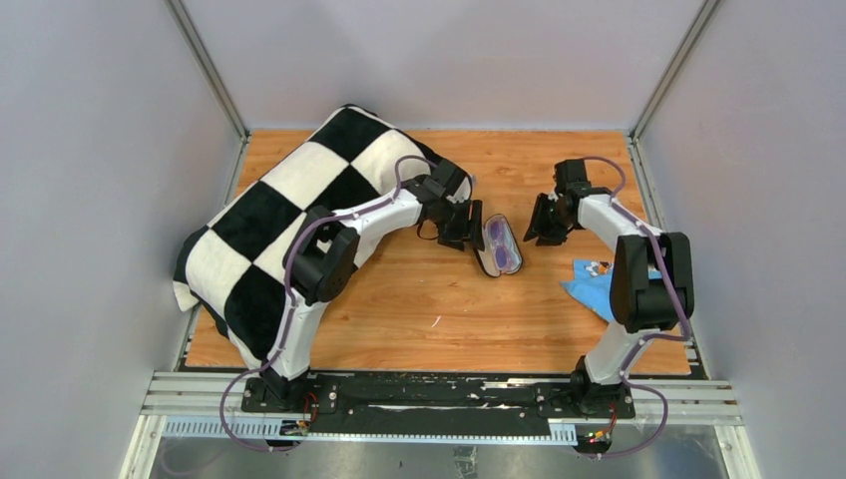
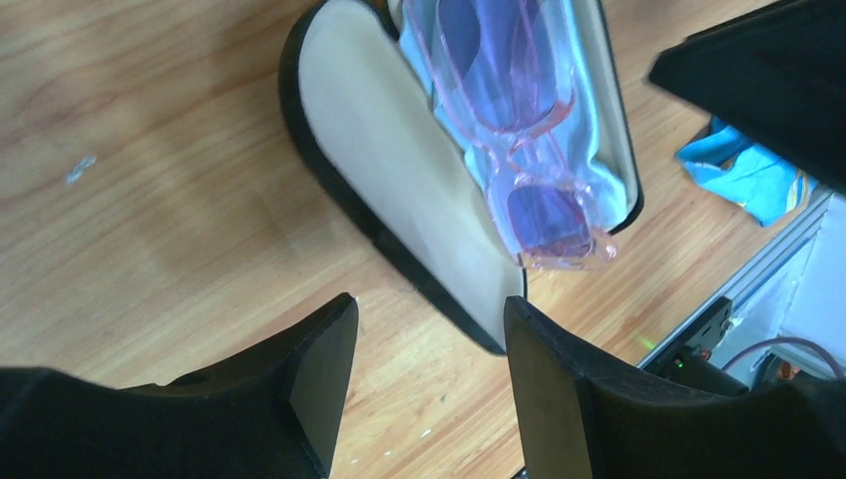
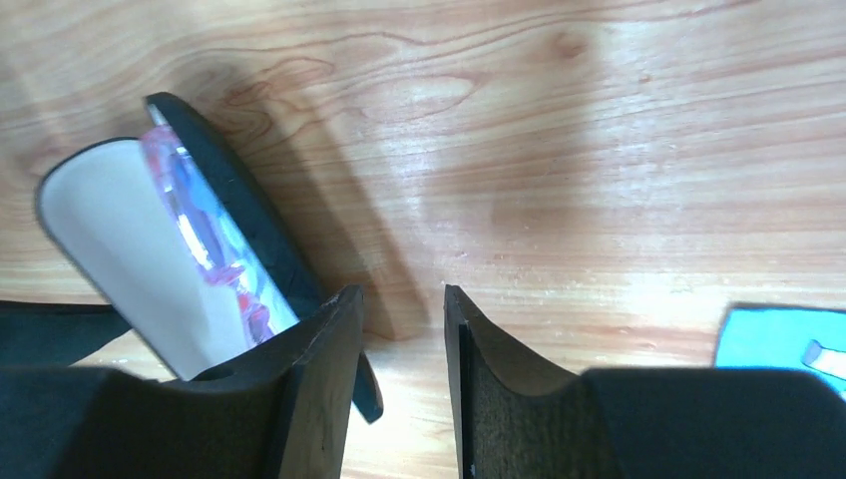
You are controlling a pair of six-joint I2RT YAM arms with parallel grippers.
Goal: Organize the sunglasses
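Observation:
An open glasses case (image 1: 487, 259) with a white-lined lid lies mid-table. Purple-lensed, clear pink sunglasses rest on blue cloth inside it, also visible in the right wrist view (image 3: 190, 205). My left gripper is beside the case's lid, fingers apart, nothing between them. My right gripper (image 1: 539, 225) is just right of the case; in the right wrist view (image 3: 404, 299) its fingertips are apart over bare wood.
A checkered black-and-white cushion (image 1: 299, 180) covers the table's left part, under the left arm. A blue cloth (image 1: 589, 291) lies at the right, by the right arm. The front middle and back right of the table are clear.

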